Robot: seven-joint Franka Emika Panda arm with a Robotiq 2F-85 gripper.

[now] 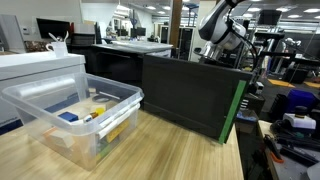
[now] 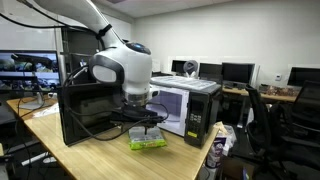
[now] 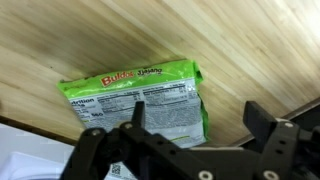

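Observation:
A green and silver packet [image 3: 140, 100], printed with small text, lies flat on the wooden table in the wrist view. My gripper is above it and stands open, its fingers wide apart. The left finger [image 3: 130, 140] overlaps the packet in this view; the right finger [image 3: 266, 130] is over bare wood to its right. From the second exterior view, the packet [image 2: 147, 138] rests directly under the white arm's gripper [image 2: 142, 118]. In the first exterior view a dark panel hides the gripper and packet.
A dark upright panel [image 1: 190, 98] with a green edge screens off part of the table. Left of it, a clear plastic tub [image 1: 75, 115] holds several small items. A silver and black appliance [image 2: 185, 105] stands behind the packet.

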